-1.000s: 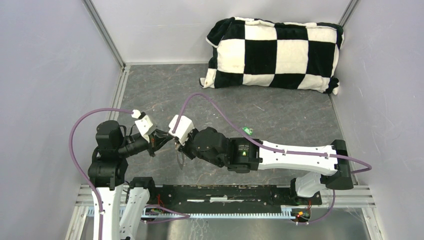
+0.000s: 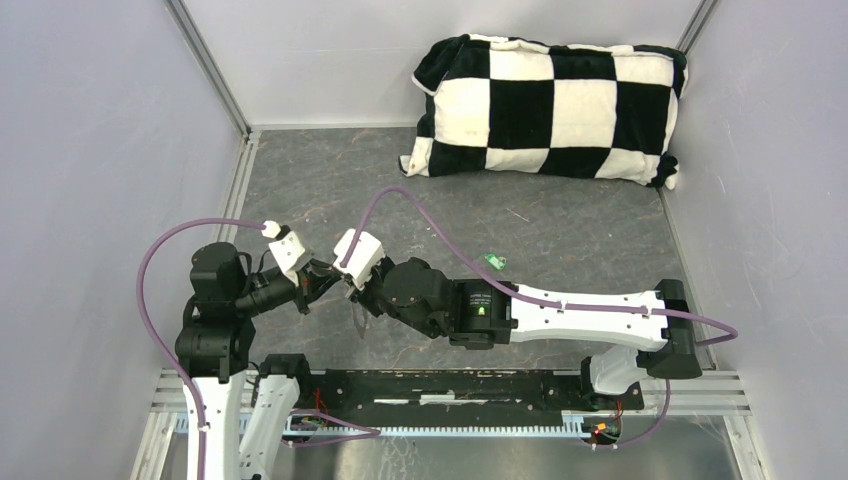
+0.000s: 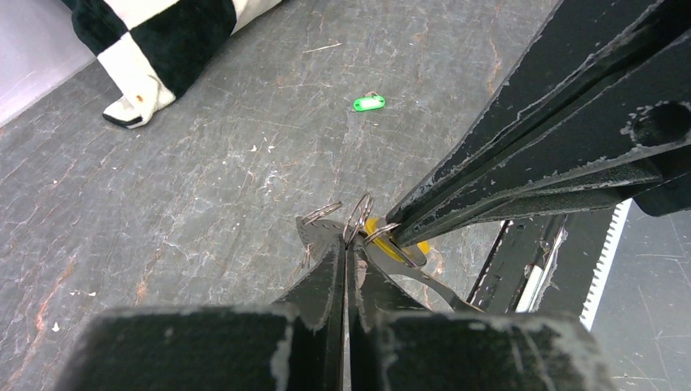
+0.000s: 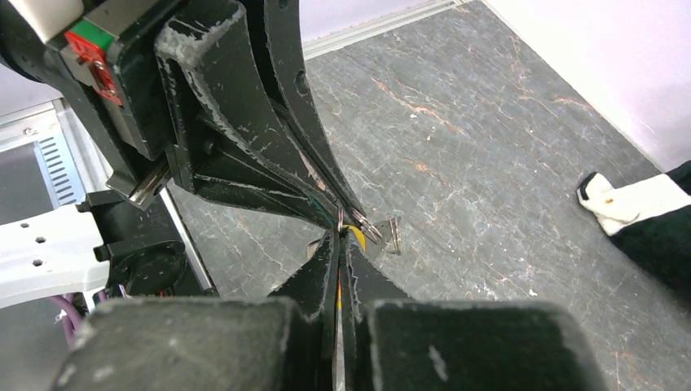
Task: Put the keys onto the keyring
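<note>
In the left wrist view, my left gripper is shut with a thin metal ring rising from its fingertips. A grey metal plate with small holes hangs there, another small ring beside it. Coming in from the upper right, my right gripper meets a ring by a yellow key tag. In the right wrist view, the right gripper is shut, a ring edge-on at its tips, and the left gripper almost touches it. Whether the rings are linked is unclear.
A green tag lies alone on the grey floor, right of the grippers in the top view. The checkered cushion rests along the back wall. Open floor lies behind the grippers.
My right arm and gripper have shifted slightly left, toward the left gripper. The left arm appears still, and the green tag and cushion have not moved.
</note>
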